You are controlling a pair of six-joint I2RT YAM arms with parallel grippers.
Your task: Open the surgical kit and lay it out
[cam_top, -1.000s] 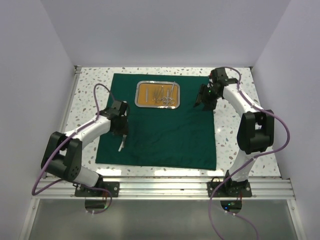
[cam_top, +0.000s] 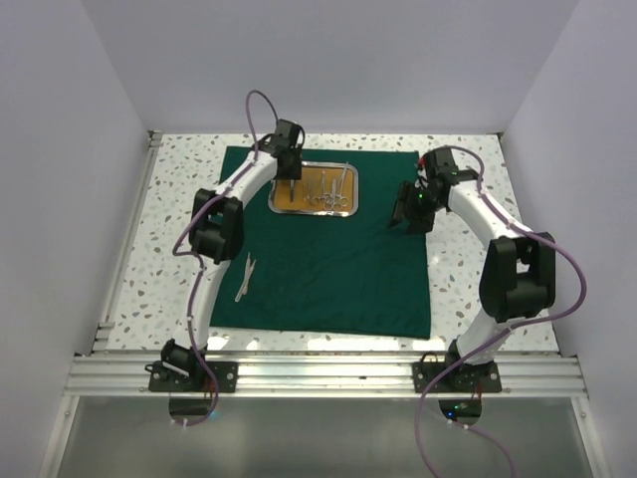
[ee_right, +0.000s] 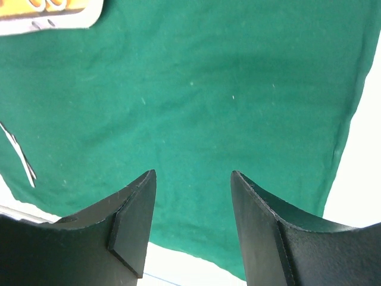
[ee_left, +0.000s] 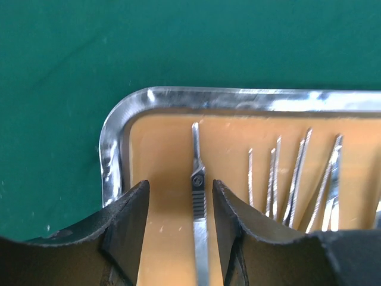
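Observation:
A metal tray (cam_top: 272, 204) with an orange-brown floor lies on the green cloth (cam_top: 328, 279), near its far edge. In the left wrist view a slim scalpel handle (ee_left: 200, 238) lies at the tray's left side. My left gripper is part open above it, one finger to each side, with no grip on it. Tweezers (ee_left: 297, 176) and other thin tools lie to its right; scissors (cam_top: 338, 203) rest toward the tray's right. Over the cloth's right part my right gripper hangs open and empty.
Two slim metal tools (cam_top: 245, 279) lie on the cloth at the left, below the tray. The cloth's middle and front right are bare. Speckled table (cam_top: 144, 239) shows around the cloth.
My left arm has swung from beside the two slim tools on the cloth up to the tray's left side. The right gripper has shifted slightly. The tools on the cloth are now uncovered.

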